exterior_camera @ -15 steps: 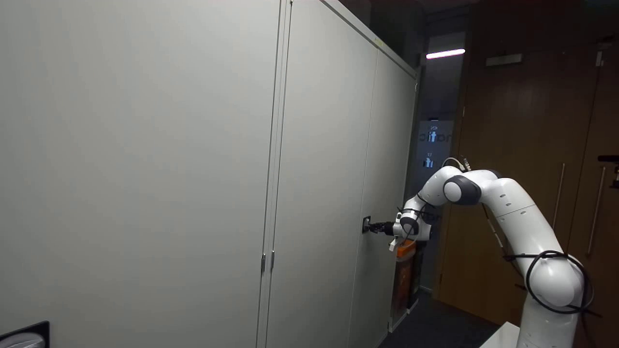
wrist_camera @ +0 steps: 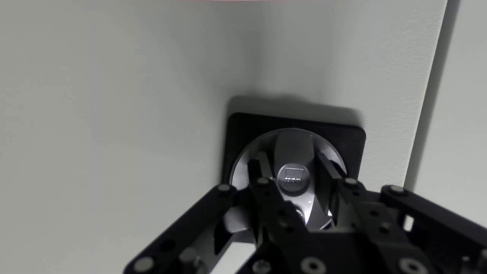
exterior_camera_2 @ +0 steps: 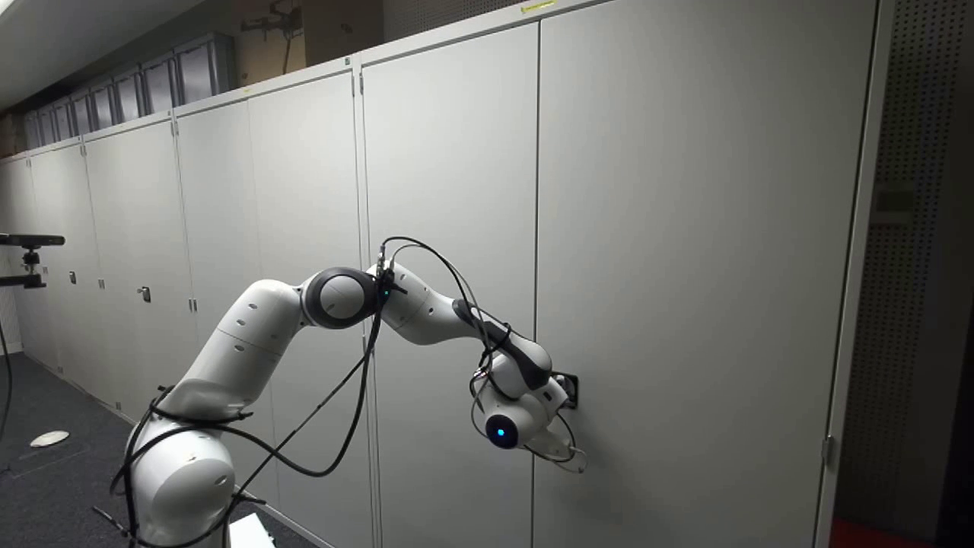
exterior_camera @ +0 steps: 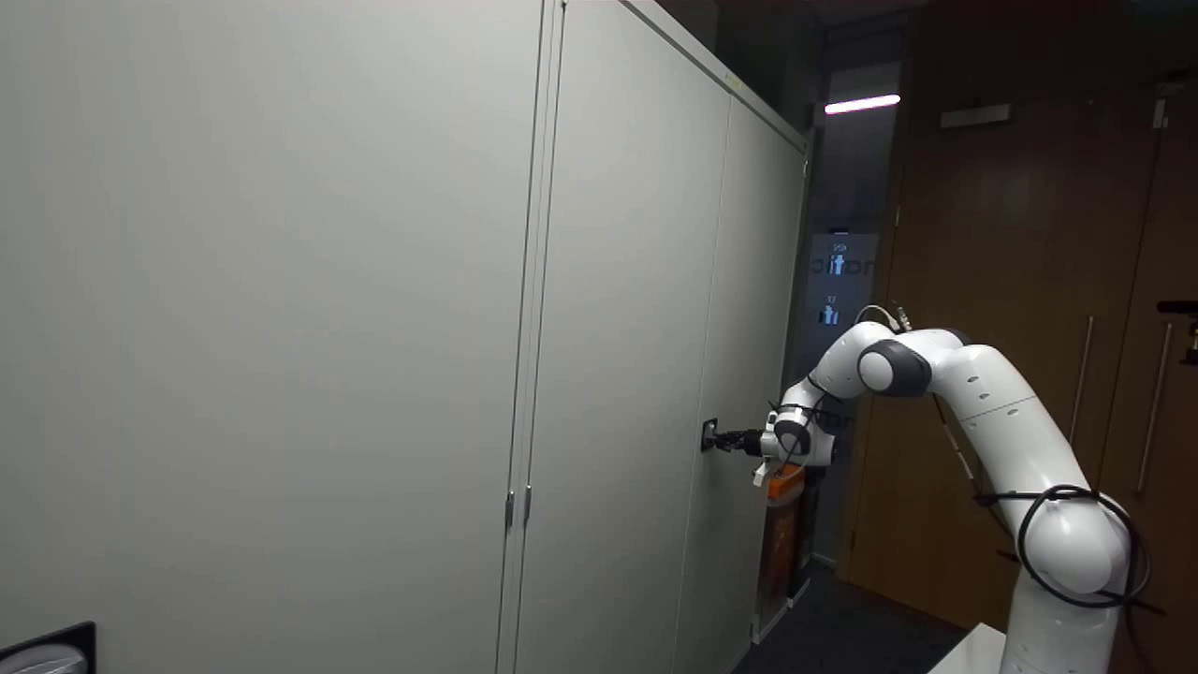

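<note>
In the wrist view a round silver latch handle point(wrist_camera: 294, 150) sits in a square black plate point(wrist_camera: 249, 125) on a pale grey cabinet door point(wrist_camera: 114, 114). My gripper is shut on the handle's raised middle bar, one finger on each side. The lower part of the plate is hidden behind the fingers. Exterior view 1 has the gripper point(exterior_camera: 727, 440) reaching the black plate point(exterior_camera: 708, 434) from the right. From exterior view 2 the plate point(exterior_camera_2: 571, 391) shows just past my wrist, which covers the fingers.
A narrow seam point(wrist_camera: 429, 105) runs beside the handle, between two door leaves that both stand closed. The row of cabinets point(exterior_camera_2: 214, 201) continues to the left in exterior view 2. A brown wooden door point(exterior_camera: 1000, 281) stands behind the arm. Cables point(exterior_camera_2: 351, 411) hang in loops from the arm.
</note>
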